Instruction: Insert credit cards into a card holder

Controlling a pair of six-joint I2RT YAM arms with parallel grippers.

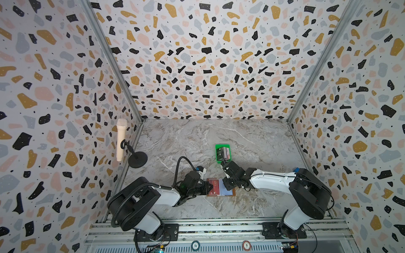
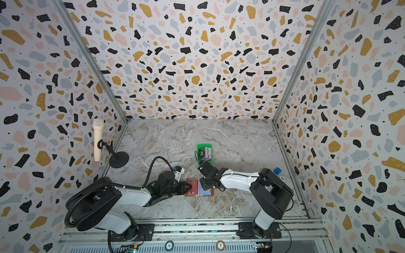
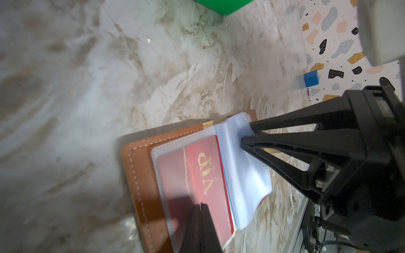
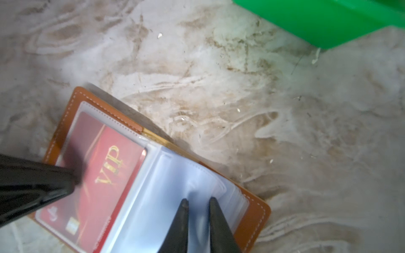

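The card holder (image 3: 141, 172) lies open on the marble table, brown with stitched edges. A red VIP card (image 4: 107, 181) sits in its left pocket; clear bluish sleeves (image 4: 156, 210) cover the right side. My right gripper has its fingertips on the sleeves near their upper edge, part open, seen in both wrist views. My left gripper is shut over the red card's side, with nothing visible between its fingers. A green box (image 1: 217, 156) holding a stack of cards (image 1: 224, 152) stands behind the holder.
A microphone-like stand (image 1: 137, 158) is at the far left. A small blue block (image 3: 311, 78) lies at the right. The back and sides of the table are mostly clear.
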